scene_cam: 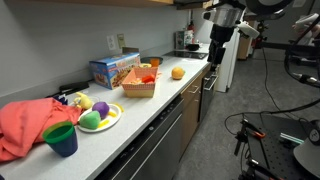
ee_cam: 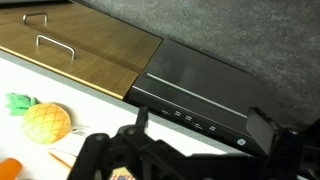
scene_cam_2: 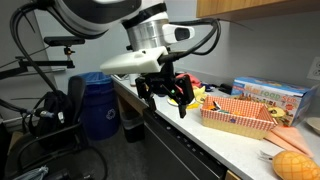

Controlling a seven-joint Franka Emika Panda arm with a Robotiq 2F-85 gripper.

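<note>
My gripper stands open, its two dark fingers well apart and nothing between them. In the wrist view, dark appliance fronts (ee_cam: 195,90) and grey floor show beyond the gap. Exterior view 1 has the gripper (scene_cam: 213,66) high at the right, off the counter's front edge. A woven basket (scene_cam: 139,84) with small items in it sits on the counter, apart from the gripper. An orange pineapple-like toy (ee_cam: 46,122) with a green top lies on the counter; exterior view 2 shows it as a textured orange shape (scene_cam_2: 295,165).
The white counter (scene_cam: 125,133) also holds a plate of toy food (scene_cam: 98,118), a green cup (scene_cam: 62,139), a red cloth (scene_cam: 30,128) and a blue box (scene_cam: 115,69). Wooden drawers (ee_cam: 80,45) lie below. Open floor (scene_cam: 212,140) runs in front.
</note>
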